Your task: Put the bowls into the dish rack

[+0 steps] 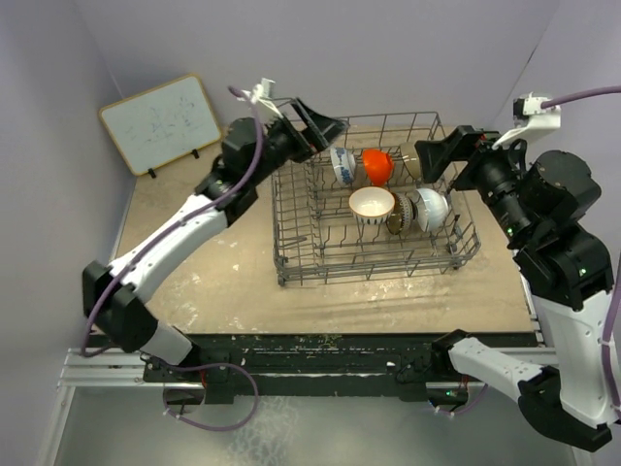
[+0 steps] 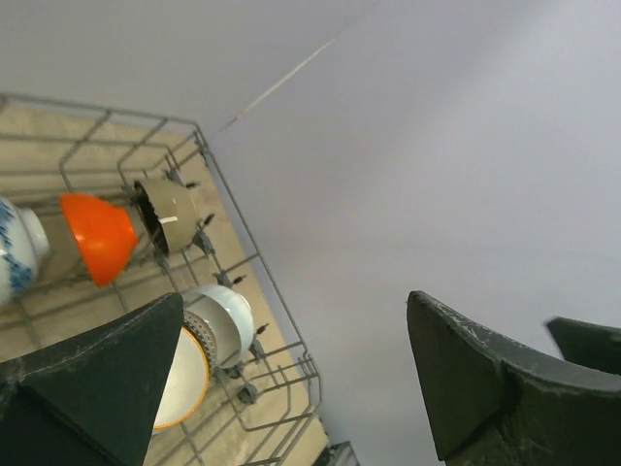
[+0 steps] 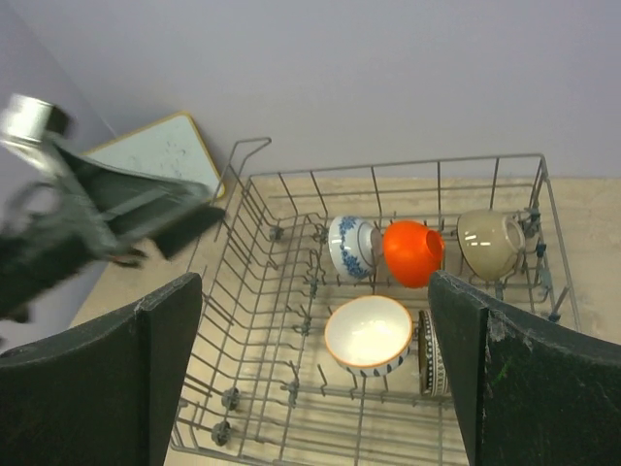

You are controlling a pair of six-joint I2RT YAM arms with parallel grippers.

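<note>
The wire dish rack (image 1: 310, 277) holds several bowls: a blue-patterned one (image 1: 342, 167), an orange one (image 1: 376, 167), an olive one (image 3: 490, 243), a cream-lined one (image 1: 372, 204), a brown-rimmed one (image 1: 397, 218) and a white one (image 1: 432, 209). My left gripper (image 1: 318, 128) hangs open and empty over the rack's back left, above the bowls. My right gripper (image 1: 444, 148) is open and empty over the rack's right side.
A small whiteboard (image 1: 160, 124) stands at the back left. The counter (image 1: 194, 282) left of the rack is bare. Walls border the back and both sides.
</note>
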